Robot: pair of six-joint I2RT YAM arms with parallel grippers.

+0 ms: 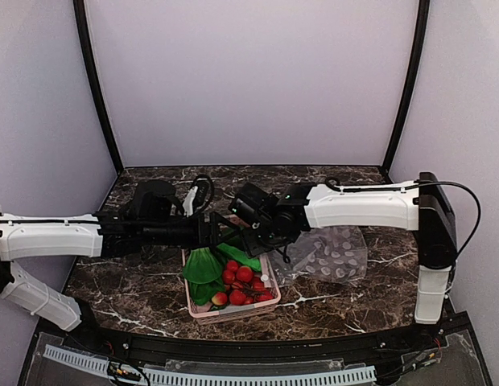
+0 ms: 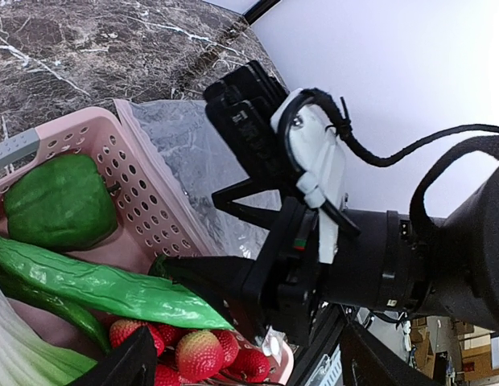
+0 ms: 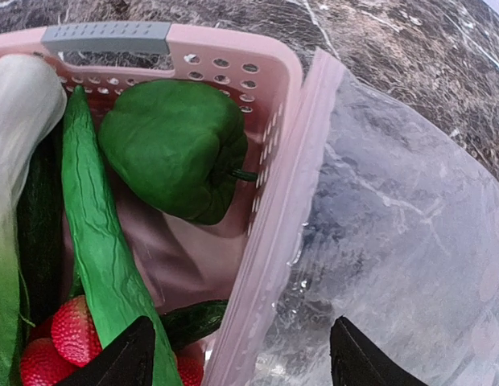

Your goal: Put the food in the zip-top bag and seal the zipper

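Observation:
A pink basket (image 1: 201, 312) holds a green pepper (image 3: 177, 145), a long green vegetable (image 3: 105, 217), leafy greens (image 1: 203, 268) and several red strawberries (image 1: 243, 274). The clear printed bag (image 1: 334, 256) lies flat on the table, right against the basket. My right gripper (image 1: 251, 244) is open over the basket's right rim (image 3: 261, 257), with nothing held. In its wrist view the rim and bag edge run below the spread fingers (image 3: 133, 362). My left gripper (image 1: 227, 231) hovers open above the basket; its fingers (image 2: 358, 354) are empty. The bag's zipper cannot be made out.
Both grippers are close together over the basket, and the right arm hides the bag's upper left part. The dark marble table (image 1: 346, 305) is bare in front of the bag and behind the arms. White walls (image 1: 257, 88) enclose the workspace.

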